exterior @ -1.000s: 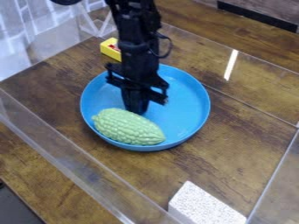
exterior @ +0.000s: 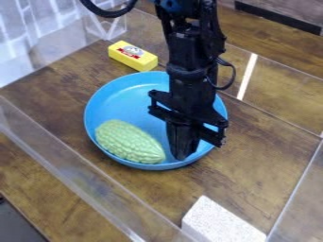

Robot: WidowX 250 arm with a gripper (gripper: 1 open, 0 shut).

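A blue plate (exterior: 109,102) lies on the wooden table with a light green, bumpy corn-like vegetable (exterior: 128,139) in its front left part. My black gripper (exterior: 183,151) reaches down over the right part of the plate, its tips to the right of the vegetable and apart from it. The fingertips are dark and close together, shut, with nothing visible between them.
A yellow box (exterior: 132,56) lies behind the plate at the upper left. A white block (exterior: 221,222) sits at the front right. Clear walls edge the area. Bare table (exterior: 259,151) is free to the right.
My gripper has moved right and toward the front across the plate, now at its right side. The vegetable has shifted slightly left on the plate.
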